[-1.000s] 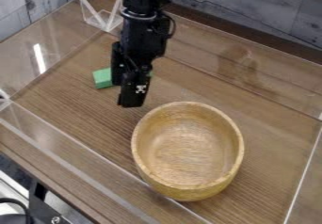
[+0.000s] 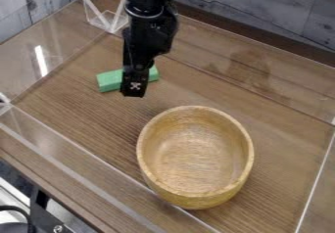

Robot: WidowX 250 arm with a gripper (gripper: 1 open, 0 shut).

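Note:
A black robot arm reaches down from the top centre to my gripper [image 2: 136, 80], which stands open low over a small green block [image 2: 110, 80] on the wooden table. The block shows to the left of the gripper and partly behind it; whether the fingers touch it is unclear. A large beige oval bowl [image 2: 194, 157] sits at the lower right.
Wooden table [image 2: 275, 90] is otherwise clear on the right and at the left front. A clear plastic item [image 2: 105, 12] lies at the back left. A wall borders the back, and a cable runs at the lower left corner.
My gripper has moved back and slightly left, away from the bowl and over toward the green block. The bowl and block look unmoved.

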